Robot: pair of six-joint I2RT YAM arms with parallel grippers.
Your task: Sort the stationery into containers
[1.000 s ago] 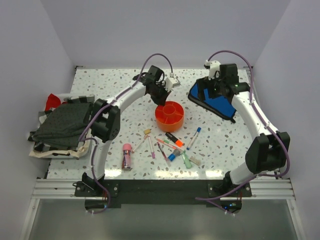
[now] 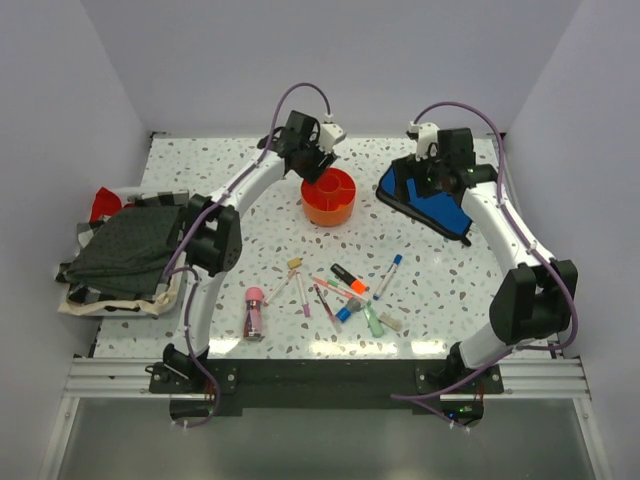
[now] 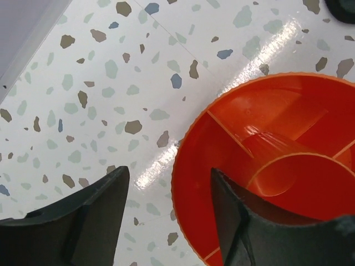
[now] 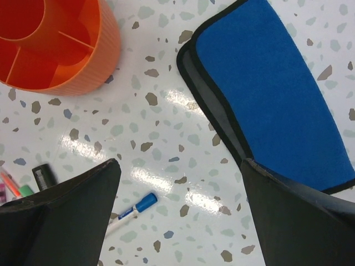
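A round orange divided container (image 2: 329,209) stands at the back middle of the table. At its back-left rim is my left gripper, one finger outside the wall and the other inside. Gaps show between the wall and both fingertips, so this gripper is open. My right gripper hangs open and empty over the left edge of the blue pouch (image 4: 260,83). Loose stationery lies at the front middle: a blue-capped marker (image 2: 387,277), a black-and-orange marker (image 2: 348,278), a pink pen (image 2: 302,294), a green item (image 2: 373,321) and several others.
A pink-topped bottle (image 2: 253,313) is at the front left. On the far left sits a box of folded dark cloth (image 2: 125,250). A small tan block (image 2: 390,323) lies near the front edge. Bare table separates the container from the stationery.
Compared with one second ago, the orange container and my left gripper are farther back and slightly left. The right arm is still.
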